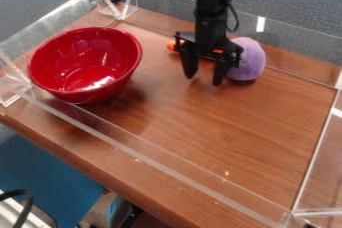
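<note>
My black gripper (205, 68) hangs low over the back middle of the wooden table, its fingers pointing down. A purple round object (247, 62) lies just to its right, partly behind it. A small orange object (174, 45) sits behind the gripper, mostly hidden by it. I cannot tell whether anything is between the fingers. A red bowl (84, 65) stands at the left of the table.
Clear plastic walls border the wooden table (201, 142). The middle and front of the table are bare. A blue floor and some dark cables show at the lower left, outside the table.
</note>
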